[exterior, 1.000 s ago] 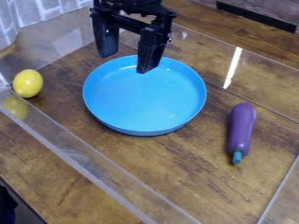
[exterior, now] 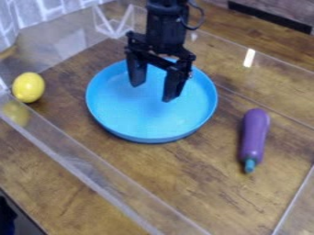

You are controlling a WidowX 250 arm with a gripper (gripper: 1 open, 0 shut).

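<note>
The black gripper (exterior: 156, 69) hangs over the back part of a round blue plate (exterior: 150, 115), its two fingers spread apart and pointing down, with nothing visible between them. A yellow egg-shaped object (exterior: 28, 87) lies at the left, apart from the plate. A purple eggplant-like object (exterior: 254, 138) with a teal tip lies at the right, also apart from the plate.
The wooden table (exterior: 147, 188) is clear in front of the plate and at the back right. Transparent or metallic edges run along the left and lower left.
The gripper and arm appear much smaller now, having moved down and away from the camera toward the plate. The plate, yellow object and purple object have stayed in place.
</note>
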